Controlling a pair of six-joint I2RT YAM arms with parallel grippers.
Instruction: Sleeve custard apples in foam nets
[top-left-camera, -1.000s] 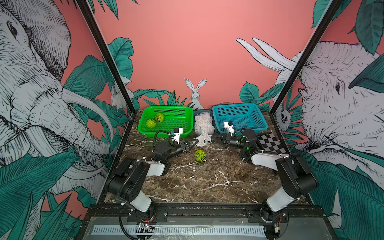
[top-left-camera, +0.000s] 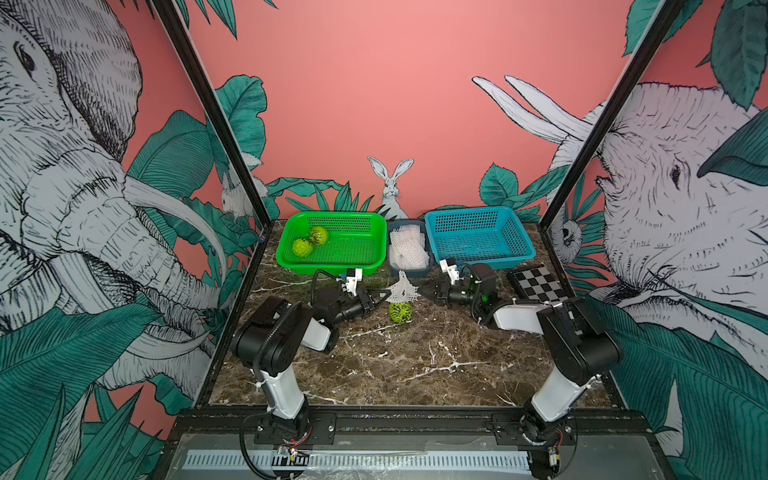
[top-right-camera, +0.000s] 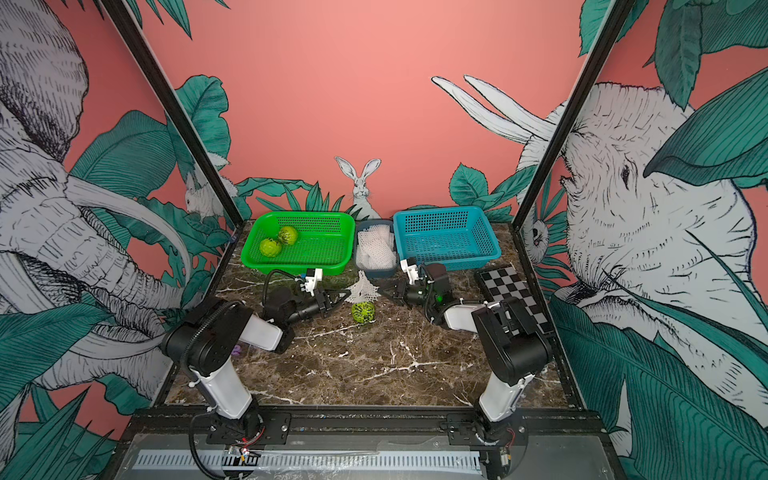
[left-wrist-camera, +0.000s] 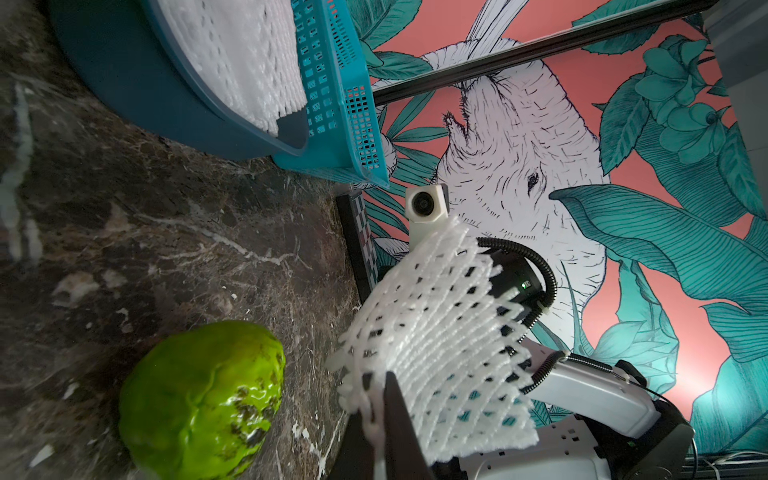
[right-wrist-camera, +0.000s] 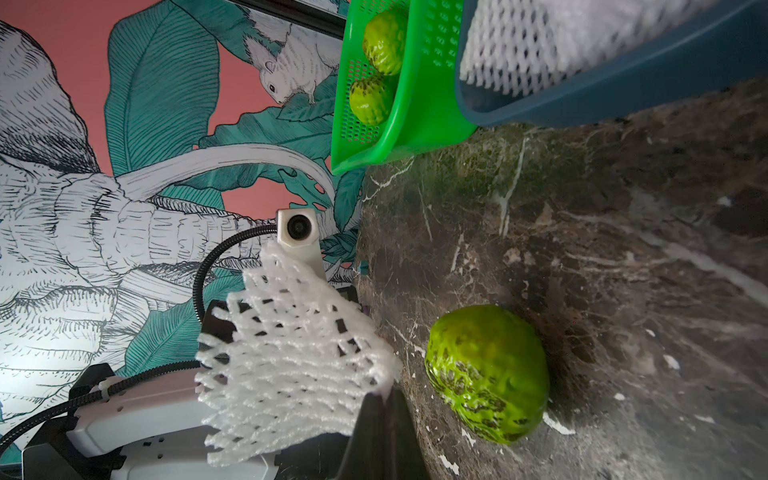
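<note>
One green custard apple (top-left-camera: 400, 312) rests on the marble top in the middle. Just over it, a white foam net (top-right-camera: 362, 289) is stretched between my left gripper (top-left-camera: 387, 295) and my right gripper (top-left-camera: 424, 292), each shut on an edge of it. In both wrist views the net fans out above the fingertips, beside the bare custard apple (left-wrist-camera: 200, 400). Two more custard apples (top-left-camera: 302, 248) lie in the green basket (top-left-camera: 360, 256).
A grey-blue container (top-right-camera: 376, 268) of stacked foam nets stands between the green basket and a blue basket (top-left-camera: 480, 240), which is empty. A checkered board (top-left-camera: 536, 282) lies at the right. The front of the marble top is clear.
Both grippers have moved toward the front with the net, bringing it down over the loose custard apple, and the arms have bent accordingly.
</note>
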